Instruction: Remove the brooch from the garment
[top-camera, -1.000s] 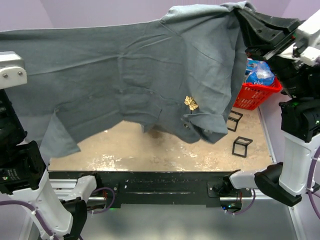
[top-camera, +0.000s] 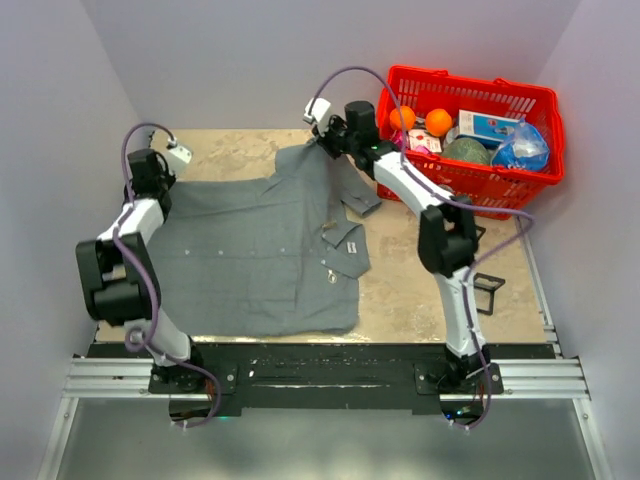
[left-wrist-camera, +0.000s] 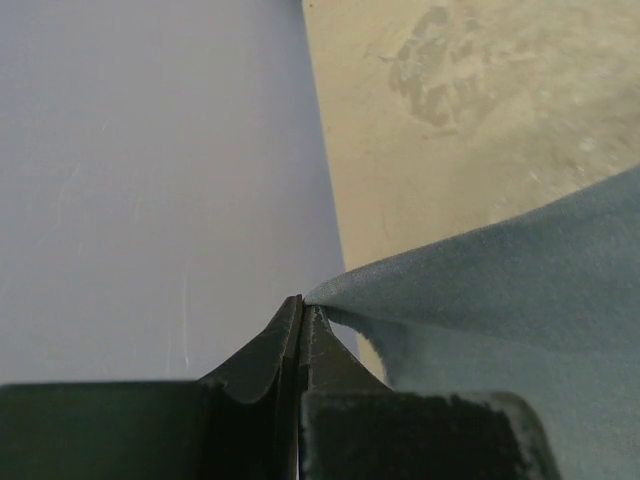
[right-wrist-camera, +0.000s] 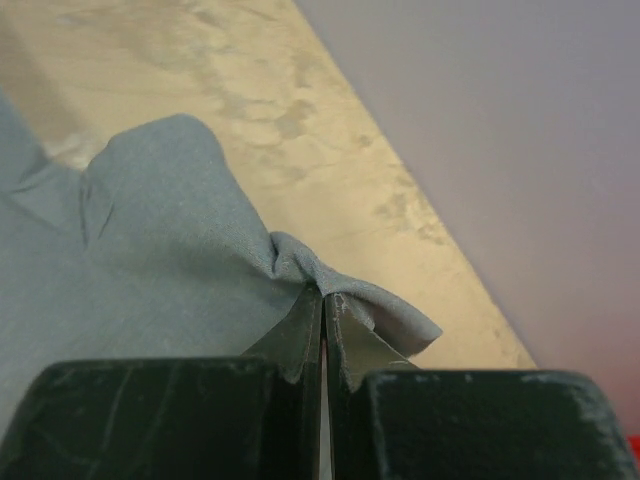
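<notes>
A grey garment (top-camera: 240, 250) lies spread over the left and middle of the table, its right side folded and wrinkled. The gold brooch (top-camera: 329, 226) shows small and edge-on near the fold on that right side. At the garment's far left corner, my left gripper is shut on the cloth's edge. The right gripper has a pinch of gathered grey cloth in its shut fingers, at the far right part of the garment. Neither wrist view shows the brooch.
A red basket (top-camera: 480, 195) at the back right holds two oranges, a blue box and a blue bag. Black frames (top-camera: 487, 292) lie on the bare table (top-camera: 420, 310) right of the garment. Walls stand close at the left and back.
Both grippers have come down and towards the back wall with the cloth. The garment, earlier hanging up near the camera, now lies flatter on the table; the brooch is less visible.
</notes>
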